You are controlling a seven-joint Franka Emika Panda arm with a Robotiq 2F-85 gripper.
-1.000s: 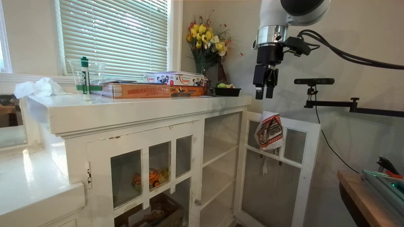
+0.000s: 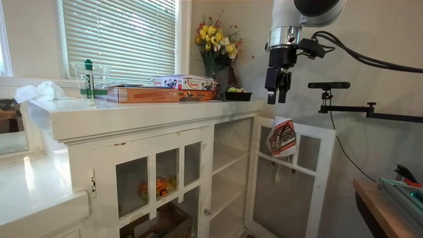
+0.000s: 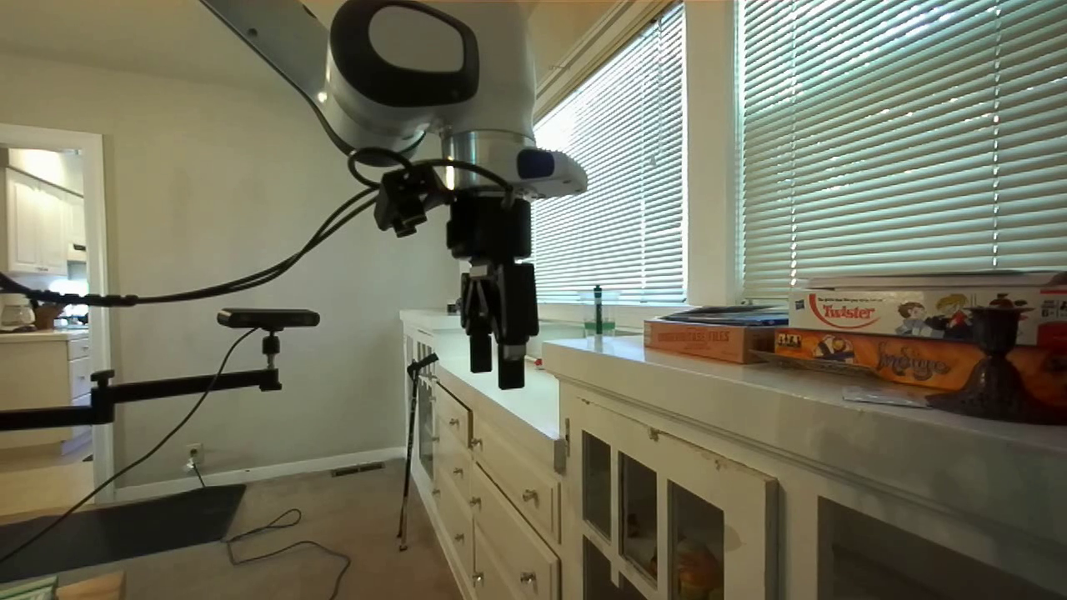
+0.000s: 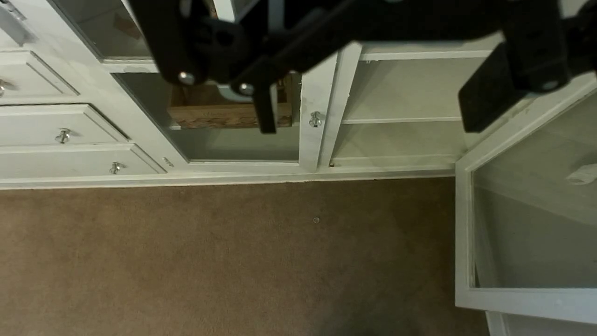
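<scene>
My gripper [image 2: 277, 98] hangs pointing down in free air, above and in front of the white cabinet. The wrist view shows its two fingers [image 4: 485, 92] far apart, with nothing between them, so it is open. Below it, in exterior view 1, a glass-paned cabinet door [image 2: 327, 166] stands swung out. A white cloth with a red-bordered print [image 2: 282, 138] is draped over the top of that door. The cabinet's bare shelves [image 2: 230, 163] show behind the opening. Its other door [image 2: 204, 170] appears shut, with a small glass knob [image 4: 315, 118].
Game boxes [image 2: 143, 95], a green marker [image 2: 89, 79], a clear cup [image 3: 584, 325], a black tray [image 2: 238, 96] and flowers [image 2: 214, 39] occupy the cabinet top. A camera on an arm [image 2: 329, 85] stands at right. Carpet [image 4: 224, 252] lies clear below.
</scene>
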